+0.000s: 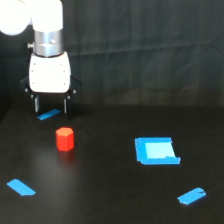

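A small red block (pixel 65 139) rests on the black table toward the left. Behind it, and slightly to its left, hangs my gripper (pixel 51 104), pointing down. Its two dark fingers stand apart with nothing visible between them, so it is open. It does not touch the block. On the right, a white square (pixel 159 150) edged in blue tape lies on the table with nothing on it.
Blue tape strips lie flat at the front left (pixel 20 187), the front right (pixel 191 196) and just below the gripper (pixel 48 115). Bare table (pixel 110 175) stretches between the block and the square. A dark curtain (pixel 150 55) hangs behind.
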